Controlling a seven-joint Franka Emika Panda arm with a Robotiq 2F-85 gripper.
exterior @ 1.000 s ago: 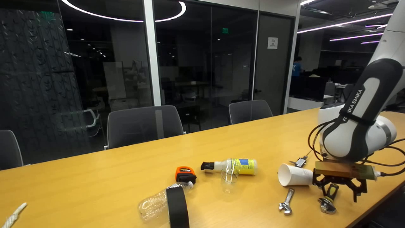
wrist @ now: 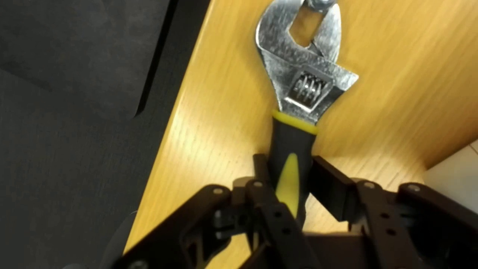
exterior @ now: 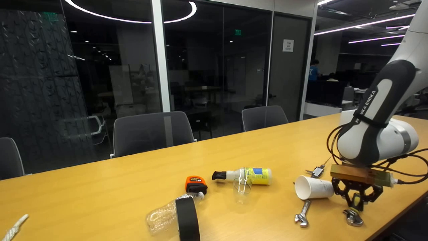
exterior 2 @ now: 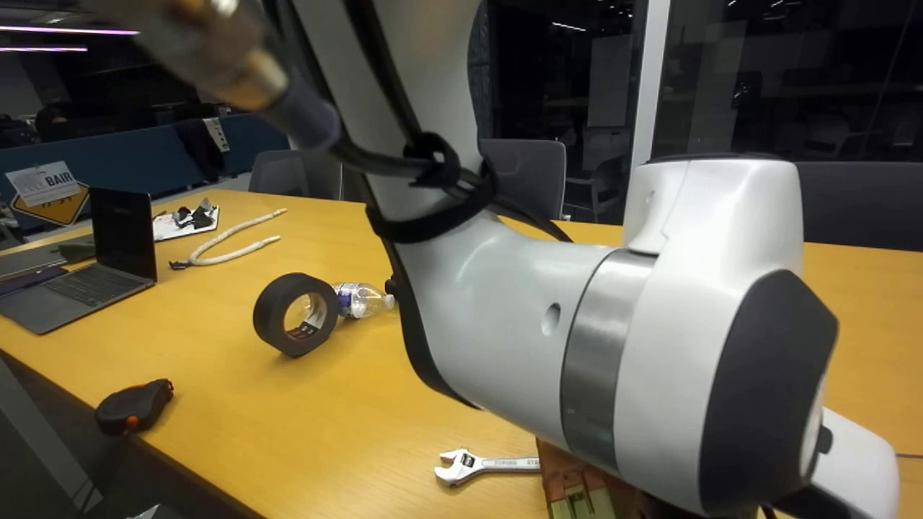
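Note:
An adjustable wrench with a black and yellow handle [wrist: 291, 143] and a metal head [wrist: 293, 67] lies on the table near its edge. My gripper is down over it, with one finger on each side of the handle. Both fingers sit very close to the grip, and whether they press on it cannot be told. From the side in exterior view 1, the gripper [exterior: 357, 203] stands low at the table and the wrench head [exterior: 353, 217] sticks out in front. In exterior view 2 the arm hides the fingers and this wrench.
Close beside the gripper lies a white paper cup [exterior: 315, 187] on its side. A smaller all-metal wrench [exterior: 303, 215], calipers [exterior: 318, 171], a spray bottle [exterior: 256, 176], a clear glass [exterior: 241, 190] and black tape [exterior: 187, 220] are spread around. The table edge [wrist: 168, 130] is near.
The gripper's fingers, wide apart before, have come together around the handle. The wrench has shifted slightly right and turned. The cup has moved slightly right and toward the front.

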